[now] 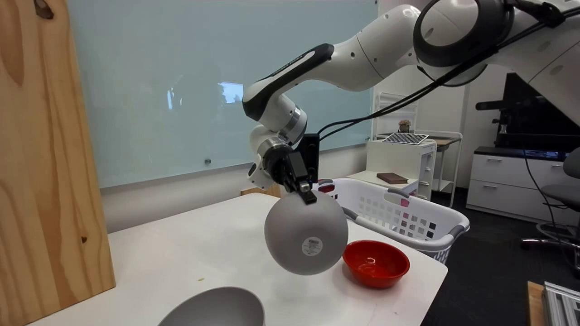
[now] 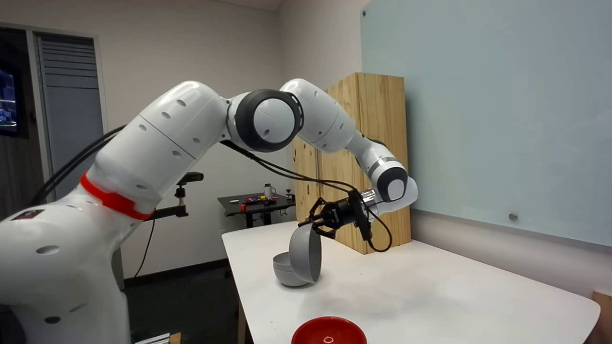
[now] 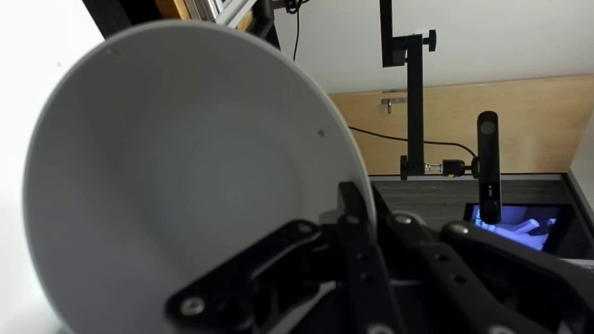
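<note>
A grey bowl (image 1: 296, 233) hangs tilted on its side above the table, its underside with a round label facing exterior view 1. My gripper (image 2: 315, 225) is shut on the bowl's rim. In the wrist view, one of the fingers (image 3: 351, 203) lies inside the wall of the bowl (image 3: 222, 144) and the other is outside it. Stacked grey bowls (image 2: 284, 273) stand on the table, partly covered by the held one in exterior view 2. A red bowl (image 1: 375, 263) rests upright near the table's edge and looks empty.
The white table (image 2: 413, 286) has wide bare room in the middle. A wooden cabinet (image 2: 381, 160) stands at one end, with a glass board (image 1: 179, 98) along the wall. Beyond the other end sits a white laundry basket (image 1: 389, 212).
</note>
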